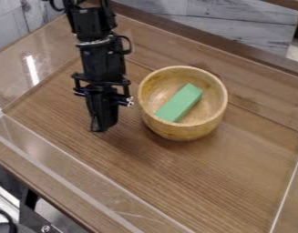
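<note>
The black robot arm reaches down from the upper left, its gripper [100, 116] low over the wooden table, left of a wooden bowl [159, 92]. The gripper looks shut, with nothing visible between its fingers, though the dark fingertips are hard to make out. A green block [181, 102] lies tilted inside the bowl.
The wooden table [224, 182] is bare in front of the gripper and to the right of the bowl. A pale marbled backdrop stands at the back. Black cables show at the lower left.
</note>
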